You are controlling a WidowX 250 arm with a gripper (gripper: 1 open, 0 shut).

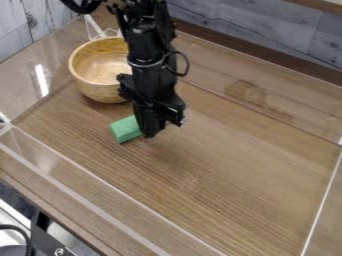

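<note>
The black gripper [142, 122] hangs low over the wooden table, hiding the right part of a green block [126, 128] lying on the surface. Its fingertips are close beside the block; whether they touch it is hard to tell, and so is whether anything is between them.
A yellow bowl [100, 68] stands behind and left of the gripper. The wooden table [241, 180] is clear to the right and in front. Black cables lie at the lower left edge.
</note>
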